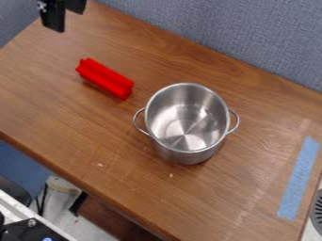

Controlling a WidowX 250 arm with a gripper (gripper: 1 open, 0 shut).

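Observation:
A red cylindrical object point(105, 77) lies on its side on the wooden table point(101, 141), left of centre. A stainless steel pot point(186, 122) with two loop handles stands to its right. The dark gripper point(53, 23) is at the top left edge of the view, open, above and left of the red object and apart from it. Its upper part is cut off by the frame.
A strip of blue tape point(297, 179) runs along the table's right side. A grey padded wall point(239, 42) borders the back. Cables and dark hardware sit off the table's lower left edge. Much of the table is clear.

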